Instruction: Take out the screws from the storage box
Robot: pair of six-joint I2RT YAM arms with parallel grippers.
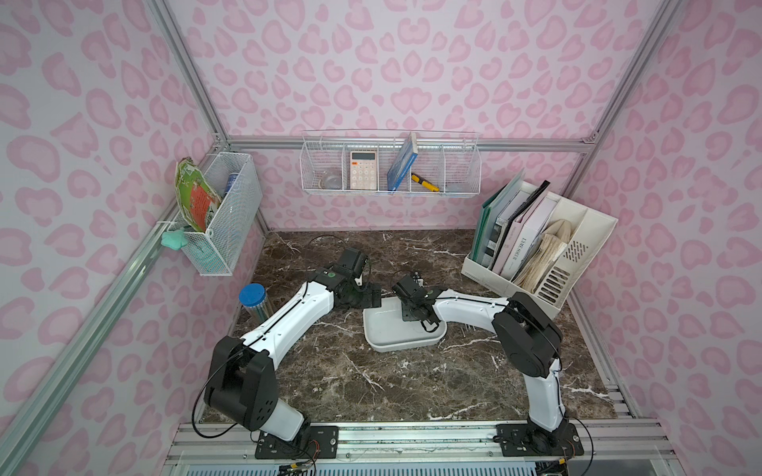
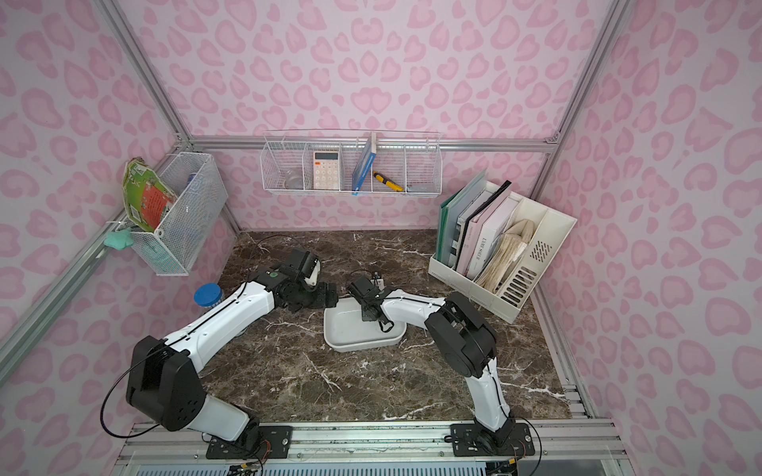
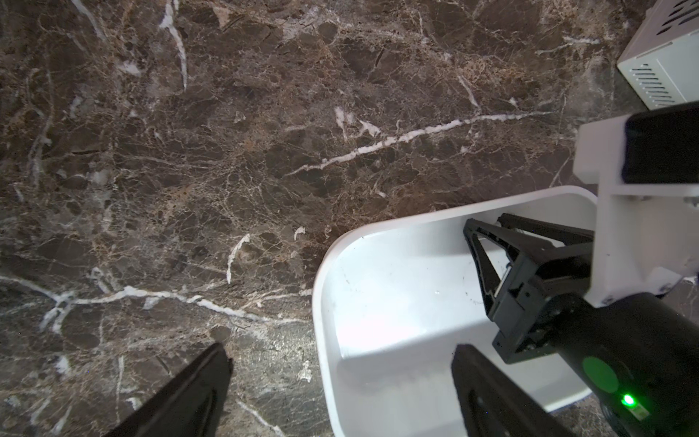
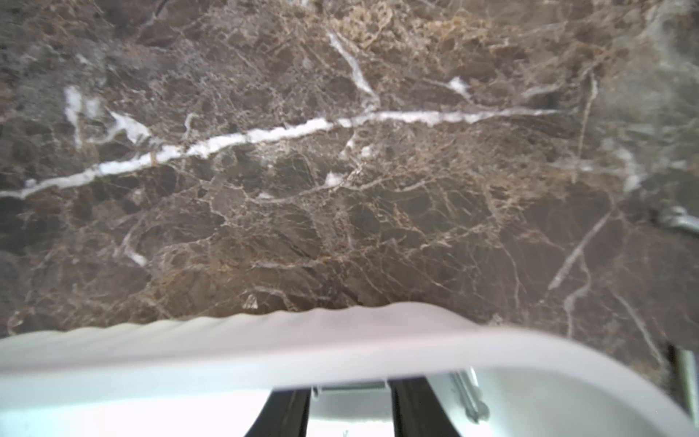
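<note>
A white plastic storage box (image 1: 385,334) sits on the marble table. My right gripper is down inside it, fingers part open, near its far wall. In the right wrist view a silver screw (image 4: 469,393) lies in the box beside the fingers; more metal pieces (image 4: 683,371) lie blurred on the table to the right of the box. My left gripper hovers over the box's left edge, fingers open with nothing between them. What lies between the right fingertips is hard to tell.
A white file organizer (image 1: 587,238) with binders stands at the back right. A blue-lidded jar (image 1: 252,295) is at the left. Wire baskets (image 1: 325,178) hang on the walls. The table front is clear.
</note>
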